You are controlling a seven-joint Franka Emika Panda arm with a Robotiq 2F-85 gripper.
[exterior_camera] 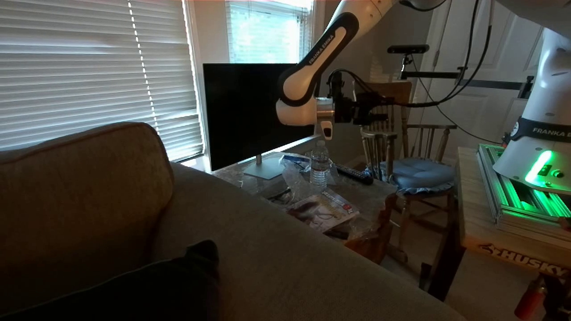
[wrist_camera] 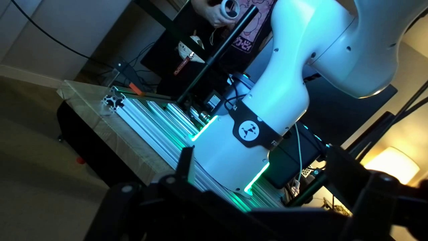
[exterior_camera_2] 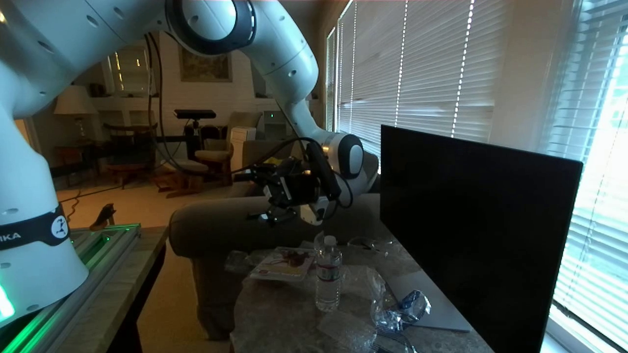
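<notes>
My gripper (exterior_camera: 381,109) is held sideways above the side table, its fingers pointing away from the monitor toward the robot's base. In the wrist view, a dark finger (wrist_camera: 185,166) stands at the left and the other lies far to the right; the fingers are open with nothing between them. Below the arm, a clear water bottle (exterior_camera_2: 328,276) stands upright on the table, apart from the gripper. A magazine or booklet (exterior_camera: 324,209) lies flat near the bottle, with crumpled clear plastic (exterior_camera_2: 377,291) around them. A black remote (exterior_camera: 354,174) rests behind the bottle.
A large black monitor (exterior_camera_2: 471,229) stands close beside the arm at the window. The sofa (exterior_camera: 257,240) borders the side table (exterior_camera_2: 265,317). A wooden chair (exterior_camera: 420,171) stands between it and the robot's workbench (exterior_camera: 482,219). Cables hang from the arm.
</notes>
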